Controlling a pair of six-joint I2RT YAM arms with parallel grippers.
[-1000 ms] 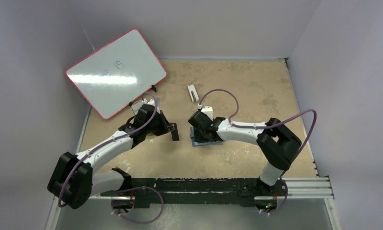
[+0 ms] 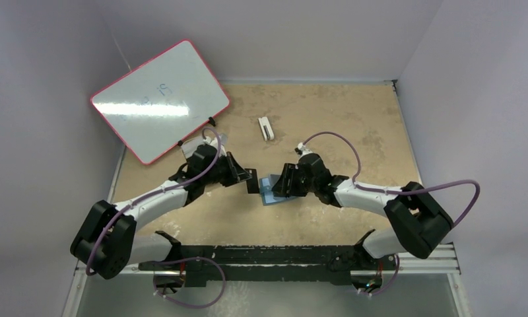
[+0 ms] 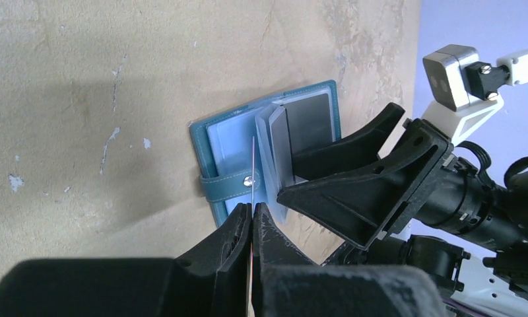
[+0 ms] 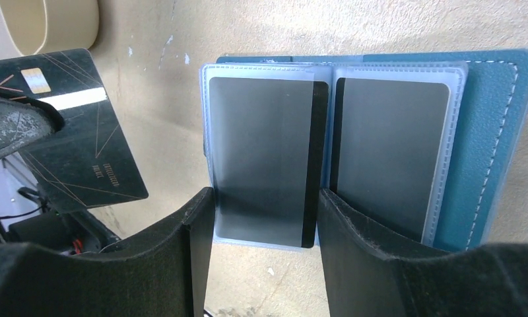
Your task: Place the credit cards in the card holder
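A black credit card [image 2: 252, 181] is pinched in my left gripper [image 2: 247, 174], which is shut on it; from the left wrist view only its thin edge [image 3: 253, 168] shows, while the right wrist view shows its face [image 4: 93, 142]. To the card's right the blue card holder [image 2: 269, 198] lies unfolded on the table, its clear sleeves [image 3: 272, 148] partly raised and a strap with a snap [image 3: 228, 187] at its left side. Over the holder, my right gripper is part open, fingertips spread across a sleeve with a dark grey insert [image 4: 264, 145]. Whether they touch it is unclear.
A whiteboard with a red rim [image 2: 162, 99] leans at the back left. A small white object [image 2: 266, 128] lies behind the holder. A cream round object [image 4: 60, 23] shows past the card. The table's right side and front are clear.
My left gripper has moved right with the black card, closer to the holder. The right gripper has shifted right and turned, uncovering more of the holder's left part.
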